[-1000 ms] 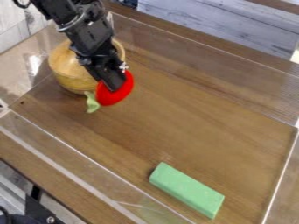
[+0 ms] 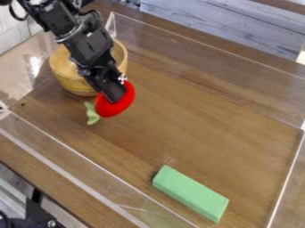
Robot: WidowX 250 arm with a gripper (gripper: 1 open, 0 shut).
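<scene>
My gripper [image 2: 112, 87] is shut on a red object [image 2: 116, 103] at the upper left of the view, just in front of a yellow bowl [image 2: 66, 69] that is partly hidden behind the arm. A small pale green piece [image 2: 92, 113] shows beside the red object, lower left of it. A green block [image 2: 191, 193] lies on the wooden table at the lower right.
The wooden table [image 2: 209, 116] is otherwise clear through its middle and right. Transparent walls edge it, and a pale wooden panel [image 2: 238, 27] stands at the back.
The gripper and red object are a little lower compared with about a second ago. The green block is unchanged.
</scene>
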